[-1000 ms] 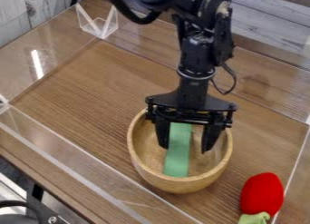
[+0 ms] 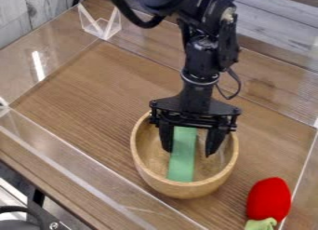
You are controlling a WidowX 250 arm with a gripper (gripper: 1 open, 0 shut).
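Note:
A tan bowl (image 2: 158, 173) sits toward the lower middle of the table, holding a long green object (image 2: 183, 159). My black gripper (image 2: 194, 133) is lowered at the bowl's upper part, open, its two fingers spread to either side above and around the upper end of the green object. Whether either finger touches it I cannot tell.
A red, rounded object (image 2: 269, 200) with a pale green end lies right of the bowl near the bottom right edge. A clear holder (image 2: 100, 20) stands at the top left. The wooden table (image 2: 87, 94) is bare on the left.
The arm and gripper have shifted very slightly; the bowl and the objects look essentially the same.

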